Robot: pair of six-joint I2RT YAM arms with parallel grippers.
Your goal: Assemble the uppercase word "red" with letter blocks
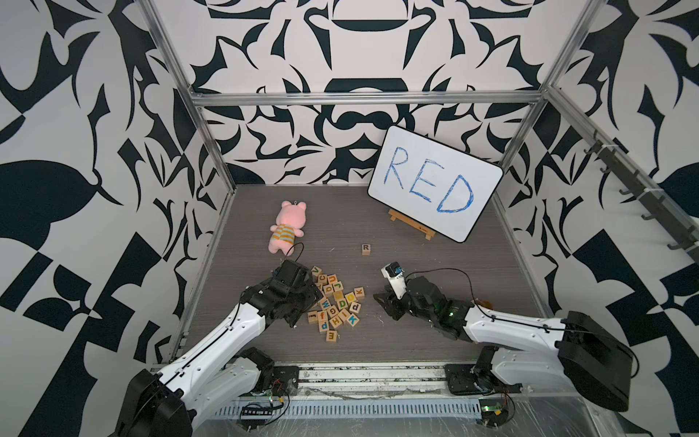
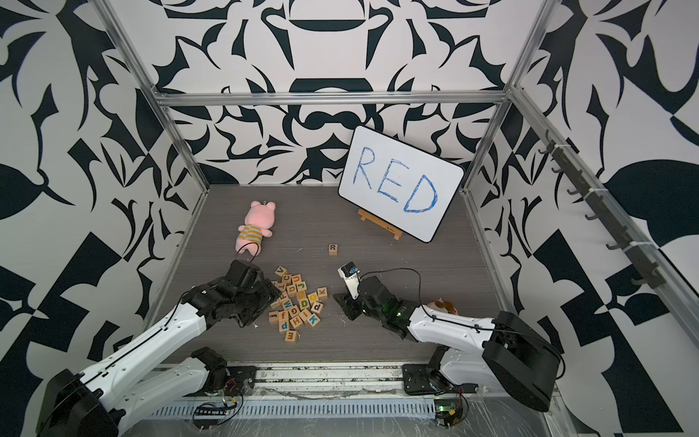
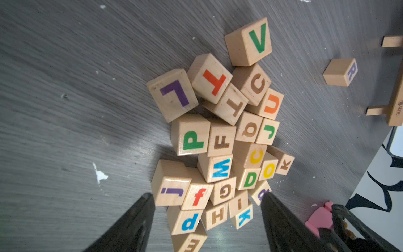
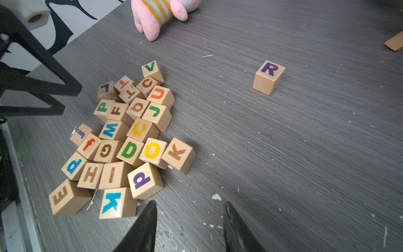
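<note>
A wooden block with a purple R (image 4: 269,77) stands by itself on the table behind the pile, below the whiteboard. Among the crowded blocks is a green D (image 4: 130,151), with neighbours touching it. The brown E block (image 4: 69,197) lies at the pile's front edge, seen also below the pile in the top left view. My left gripper is over the left side of the pile, its fingers apart and nothing held between them. To the right of the pile, my right gripper hangs above bare table, part open and empty.
A whiteboard (image 1: 437,182) reading RED leans on a wooden easel at the back right. A pink plush pig (image 1: 288,225) lies at the back left. Table room is free around the R block and right of the pile.
</note>
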